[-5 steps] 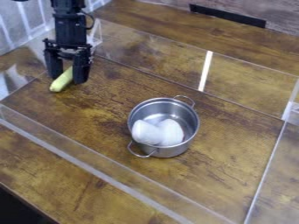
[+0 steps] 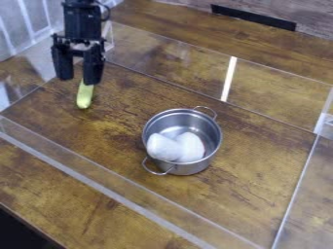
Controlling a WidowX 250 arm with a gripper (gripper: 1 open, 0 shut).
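The black gripper (image 2: 77, 70) hangs open at the upper left, above a yellow-green elongated object (image 2: 85, 96) lying on the wooden surface. The object lies below the fingers, apart from them as far as I can tell, pointing toward the front.
A steel pot (image 2: 203, 165) with two handles sits right of centre, holding white rounded items (image 2: 168, 147). Clear strips or panels edge the wooden work area at left, front and right. The wood between the object and the pot is clear.
The gripper has risen off the yellow-green object. The object has moved a little to the right and turned more upright in view since a second ago.
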